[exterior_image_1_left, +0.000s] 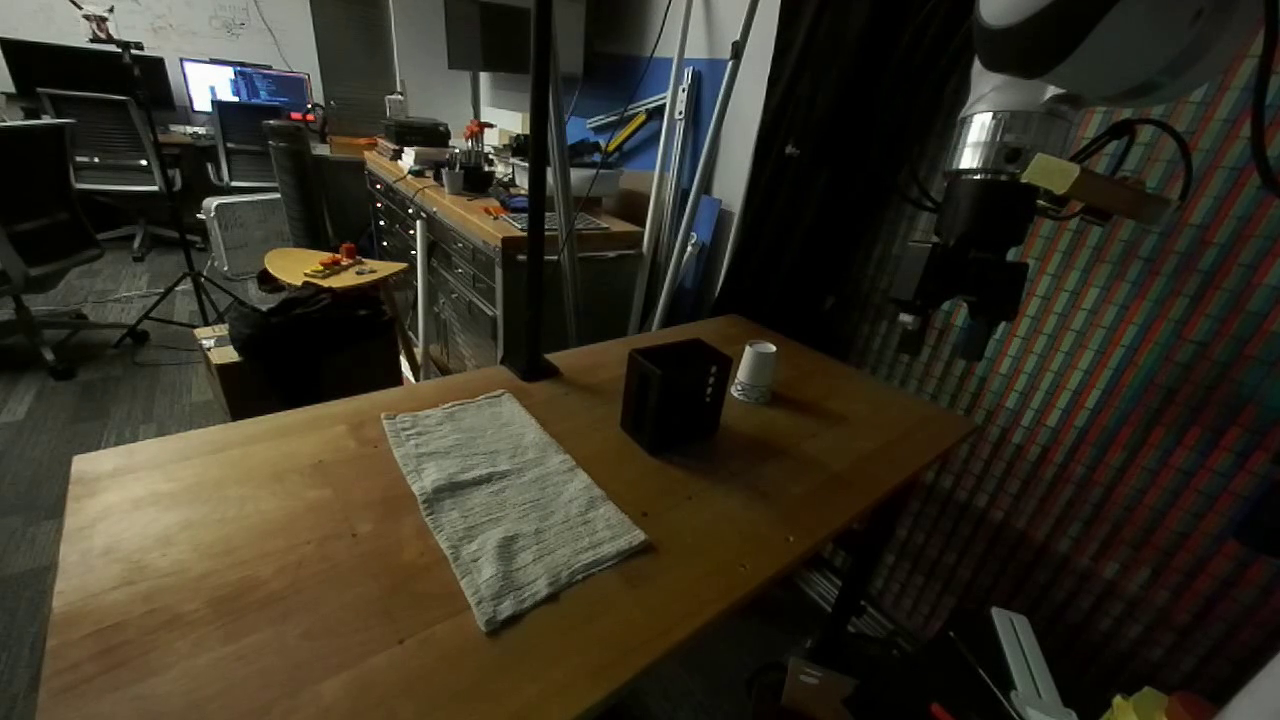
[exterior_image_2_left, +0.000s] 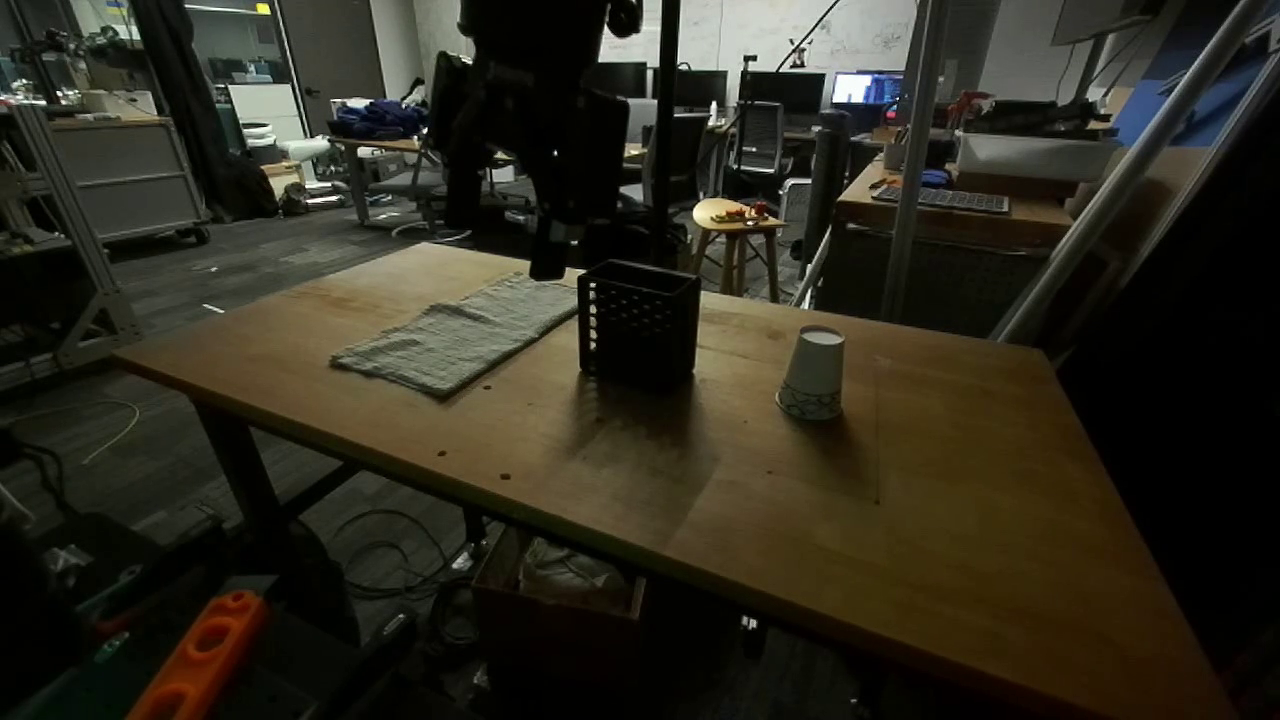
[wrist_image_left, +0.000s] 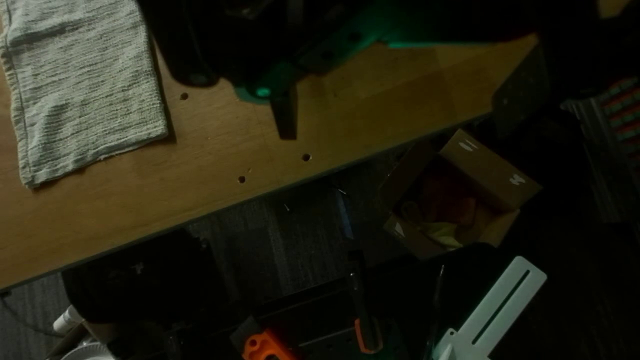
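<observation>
High above the near side of the table, my gripper (exterior_image_1_left: 942, 342) stands open and empty, well clear of everything on the wood. A pale, ribbed cloth (exterior_image_1_left: 516, 504) lies spread flat on the table, and its corner shows at the upper left of the wrist view. Beside it stands a black box with perforated sides (exterior_image_2_left: 638, 326), open at the top; its inside is hidden. A white paper cup (exterior_image_2_left: 813, 372) rests upside down to the right of the box in the second exterior view.
The wooden table (exterior_image_1_left: 240, 540) has bare room around the cloth and on the cup's far side. A black post (exterior_image_1_left: 536, 240) rises at its back edge. Below the near edge, a cardboard box (wrist_image_left: 489, 174) sits on the floor.
</observation>
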